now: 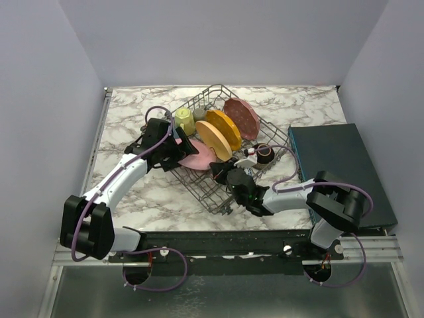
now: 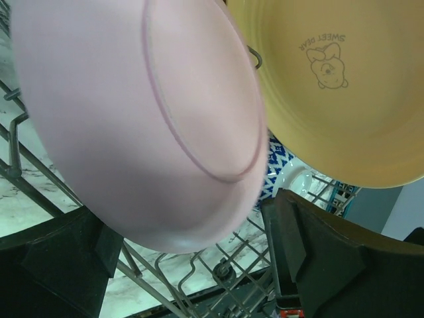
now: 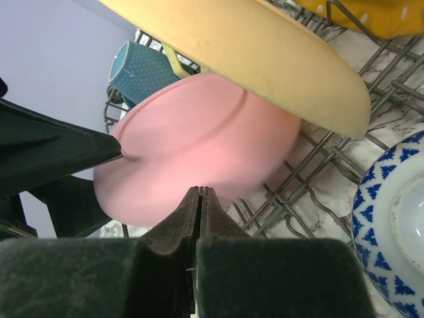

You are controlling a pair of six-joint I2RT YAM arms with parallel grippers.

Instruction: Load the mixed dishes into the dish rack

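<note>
The pink plate (image 1: 199, 156) lies tilted in the dish rack (image 1: 209, 199), under the cream plate (image 1: 212, 139). My left gripper (image 1: 177, 147) stands open at its left part; in the left wrist view the pink plate (image 2: 146, 119) fills the space above and between the fingers. My right gripper is shut, nothing visible between its fingertips, just in front of the pink plate (image 3: 185, 165). A blue-patterned bowl (image 3: 391, 218) sits to its right.
Orange (image 1: 228, 126) and red (image 1: 242, 116) plates, a yellow mug (image 1: 184, 120) and a dark bowl (image 1: 265, 158) occupy the rack. A dark board (image 1: 341, 172) lies to the right; bare counter is at left.
</note>
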